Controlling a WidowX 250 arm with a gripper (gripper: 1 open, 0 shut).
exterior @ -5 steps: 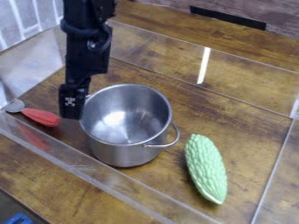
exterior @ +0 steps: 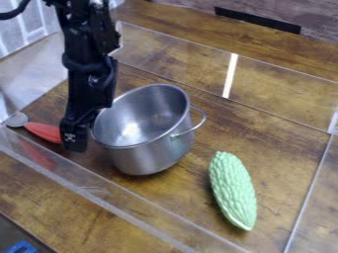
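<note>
A steel pot [exterior: 149, 128] with wire handles sits in the middle of the wooden table. My black gripper [exterior: 87, 130] reaches down at the pot's left rim, open, its fingers partly hidden against the pot. A red object with a metal end [exterior: 42, 131] lies to the left of the gripper. A long pale green bumpy vegetable [exterior: 232, 191] lies at the right front.
Clear strips [exterior: 99, 193] cross the front of the table. A white tape line marks the back. The back and right of the table are mostly clear. A blue item [exterior: 16, 245] shows at the bottom left corner.
My gripper has moved down and slightly left to the pot's rim. The pot now looks tilted and slightly turned, with its right handle higher.
</note>
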